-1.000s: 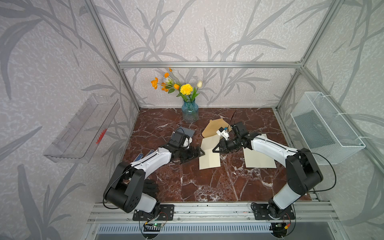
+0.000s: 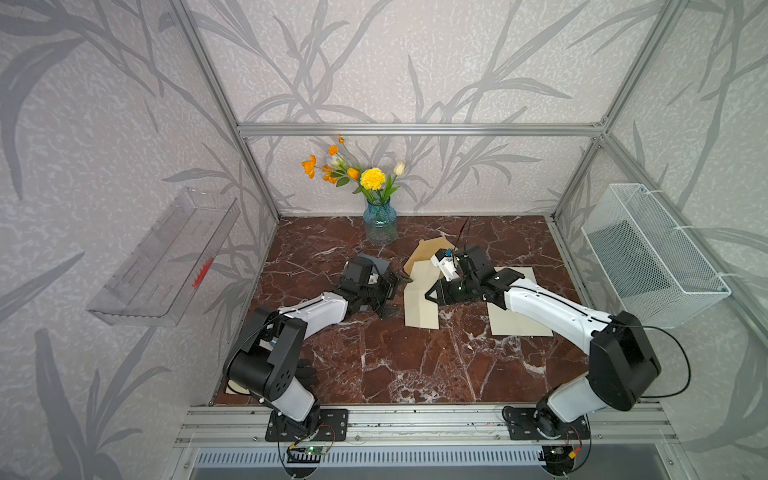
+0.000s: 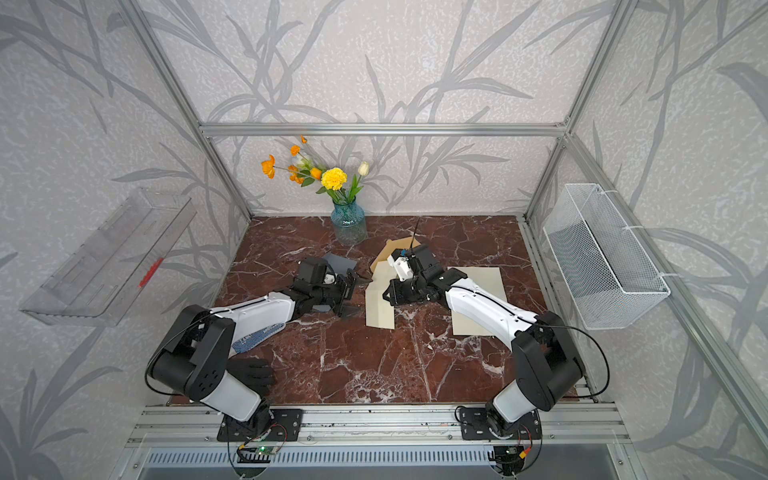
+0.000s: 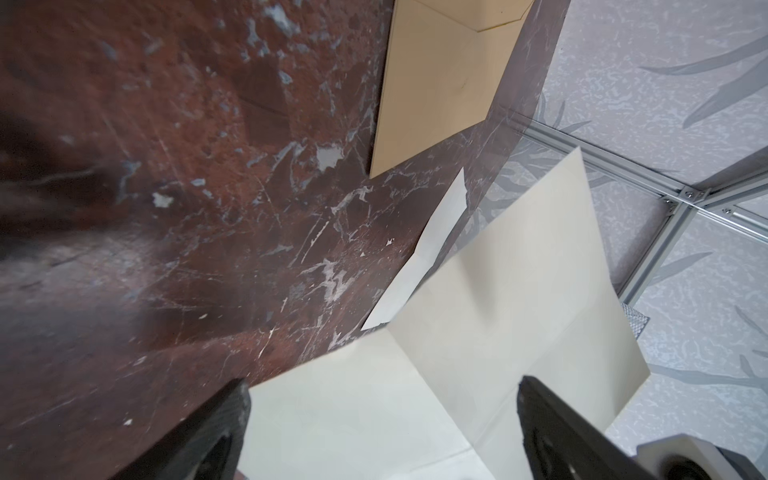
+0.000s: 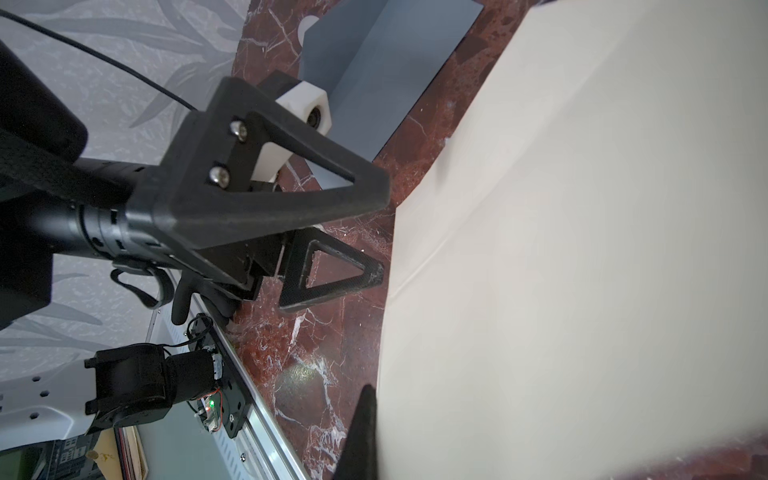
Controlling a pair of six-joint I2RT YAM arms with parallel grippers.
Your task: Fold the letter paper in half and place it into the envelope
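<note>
The cream letter paper (image 2: pixel 421 308) is held off the table, creased and partly opened out, at the middle of the workspace. My right gripper (image 2: pixel 433 295) is shut on its right edge; one finger (image 5: pixel 361 444) shows against the sheet. My left gripper (image 2: pixel 393 294) stands open just left of the paper's free edge, with its fingers (image 4: pixel 212 432) spread wide. In the left wrist view the paper (image 4: pixel 520 296) rises beyond them, a fold line running across it. Behind it, the tan envelope (image 2: pixel 426 249) lies on the table, partly covered in the top views.
A second cream sheet (image 2: pixel 520 320) lies flat under the right forearm. A grey folded sheet (image 5: pixel 400 72) lies beneath the left arm. The flower vase (image 2: pixel 380 220) stands at the back. The front middle of the table is clear.
The paper now appears narrower and more tilted. My left gripper moved up and toward the back by the paper's left edge.
</note>
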